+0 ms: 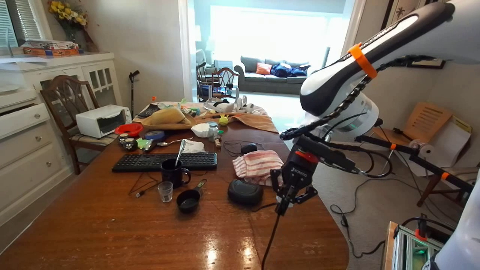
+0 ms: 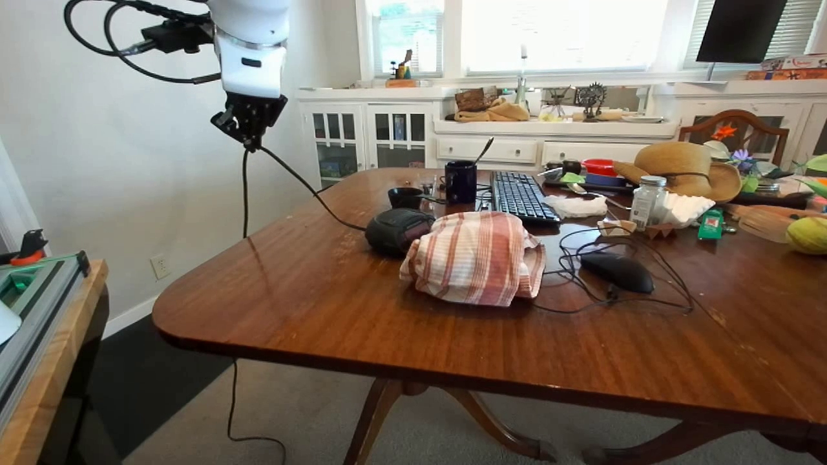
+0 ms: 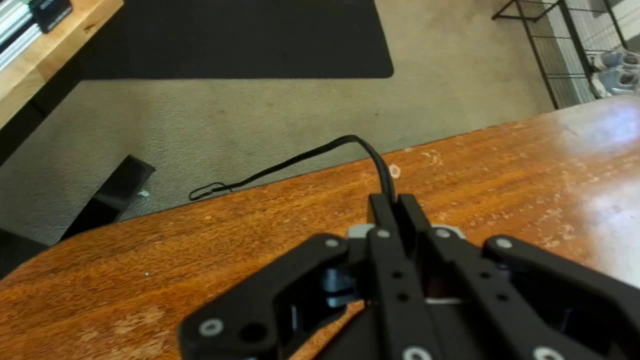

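Note:
A thin black cable (image 1: pixel 271 237) is pinched between the fingertips of my gripper (image 1: pixel 281 207), which is shut on it and raised above the near end of the table. In exterior view 2, the cable (image 2: pixel 310 188) slopes up from a rounded black case (image 2: pixel 395 230) to the gripper (image 2: pixel 251 144). From there it hangs down past the table's edge, and its lower part lies on the floor. The wrist view has the cable (image 3: pixel 343 142) coming out from between the gripper's (image 3: pixel 396 201) fingertips, over the wooden table and carpet.
A striped towel (image 1: pixel 258 164) is bundled beside the case. A black measuring cup (image 1: pixel 188 201), a small glass (image 1: pixel 165 191), a dark mug (image 1: pixel 171 173) and a keyboard (image 1: pixel 144 162) stand farther left. The table's near part is bare. A wood-edged bench (image 2: pixel 66 325) stands apart from it.

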